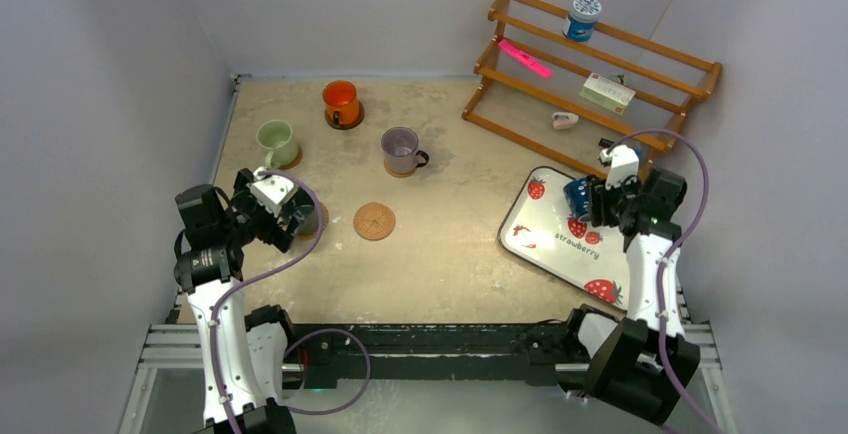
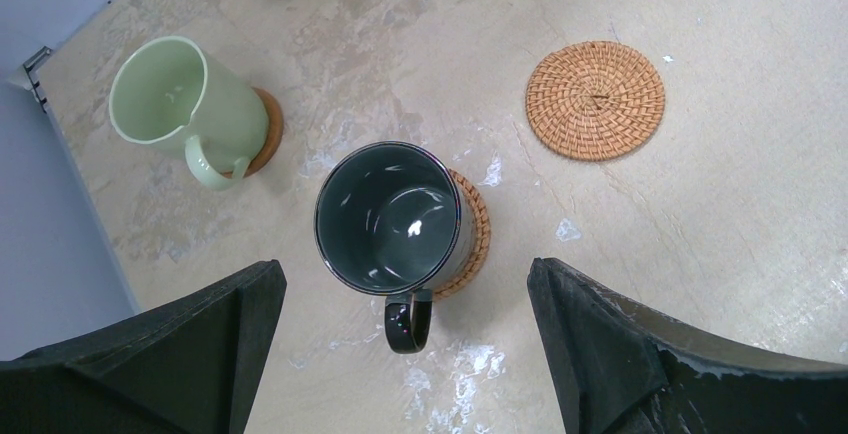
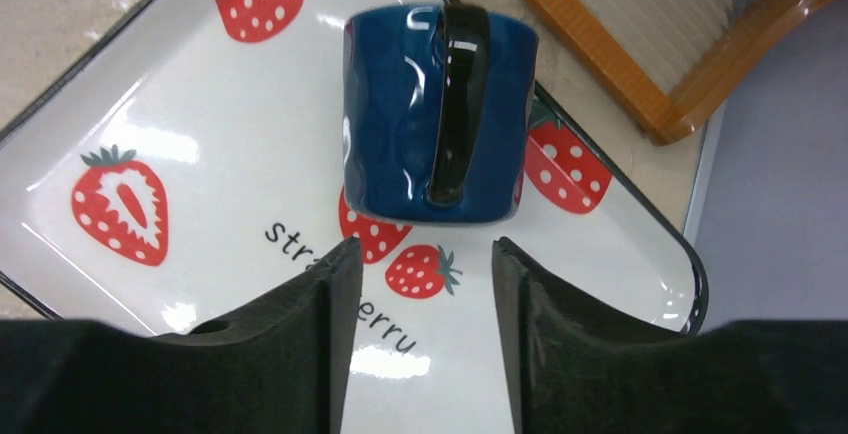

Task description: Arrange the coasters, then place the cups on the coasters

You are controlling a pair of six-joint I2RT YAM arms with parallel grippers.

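On the strawberry tray (image 1: 540, 239) lies a dark blue cup (image 3: 395, 119), apparently on its side, its black handle facing the right wrist camera. My right gripper is open with nothing between its fingers, and the cup is just beyond its fingertips. In the top view the right gripper partly covers the blue cup (image 1: 577, 199). A bare woven coaster (image 1: 374, 221) sits mid-table. My left gripper stands open above a dark grey cup (image 2: 390, 219) on a coaster, with its fingers apart from the cup.
A green cup (image 1: 277, 142), an orange cup (image 1: 341, 101) and a purple-grey cup (image 1: 400, 149) stand on coasters at the left and back. The wooden rack (image 1: 490, 74) rises behind the tray. Bare table lies between the empty coaster and the tray.
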